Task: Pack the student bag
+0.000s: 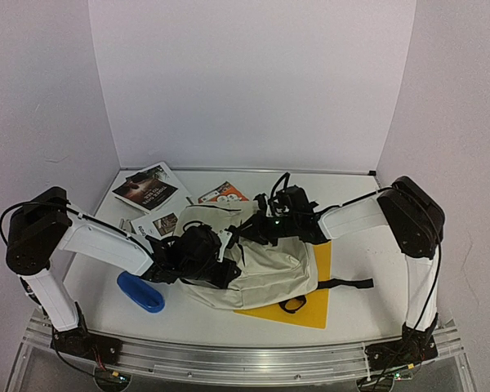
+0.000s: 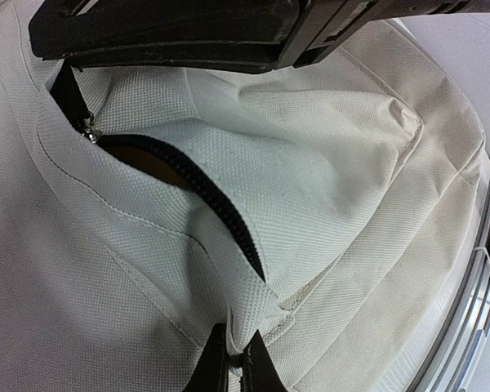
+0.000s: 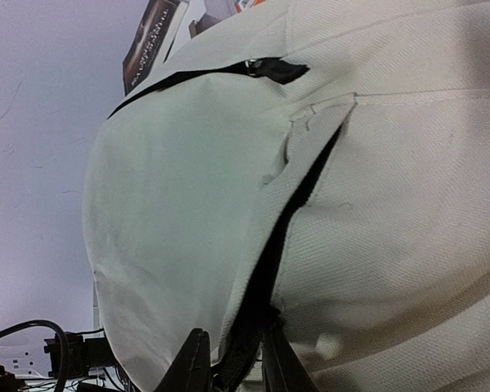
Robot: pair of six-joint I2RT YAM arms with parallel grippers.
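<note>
The cream bag lies across the middle of the table. In the left wrist view my left gripper is shut on a fold of its fabric beside a part-open zipper. The bag's zipper opening shows as a dark slit in the right wrist view, and my right gripper is open at its lower end, by a dark zipper tape. The right gripper's body hangs over the bag close to the left one.
Books and an orange booklet lie at the back left. A blue case is at the front left. A yellow folder lies under the bag. The table's right side is mostly clear.
</note>
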